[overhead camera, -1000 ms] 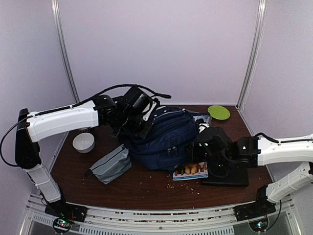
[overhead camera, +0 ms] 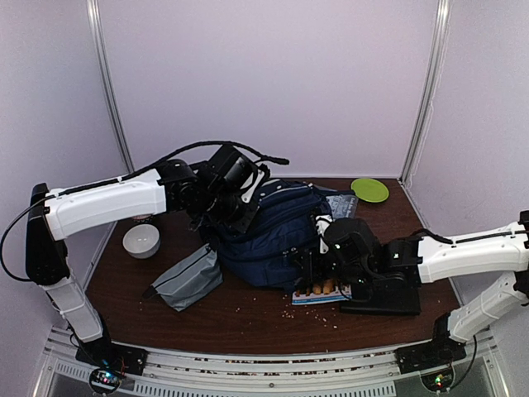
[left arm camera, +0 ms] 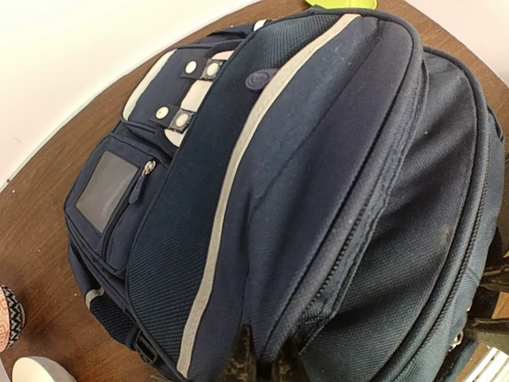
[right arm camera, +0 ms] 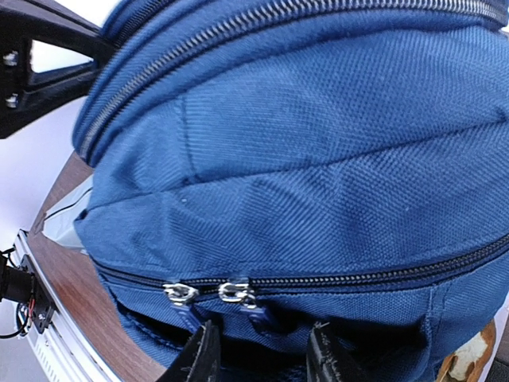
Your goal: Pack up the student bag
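The navy backpack (overhead camera: pixel 264 248) lies in the middle of the table. From above, my left gripper is shut on its fabric beside a zipped seam. At the bag's near right side my right gripper stands part open just below two zipper pulls (right arm camera: pixel 258 310) on a front-pocket zipper, with bag fabric behind its fingers; in the top view the right wrist hides much of that spot. A grey pouch (overhead camera: pixel 186 281) lies at front left, and a booklet with food pictures (overhead camera: pixel 310 298) is partly under the right arm.
A white bowl (overhead camera: pixel 141 240) sits at the left, with another patterned bowl (left arm camera: pixel 9 314) behind it. A green plate (overhead camera: pixel 369 190) is at back right, a clear item (overhead camera: pixel 343 201) behind the bag, a black flat object (overhead camera: pixel 380 304) at front right. The front middle has only crumbs.
My right gripper has moved a little leftward along the bag's front, now covering the zipper pulls in the top view. The left arm and bag are almost unchanged.
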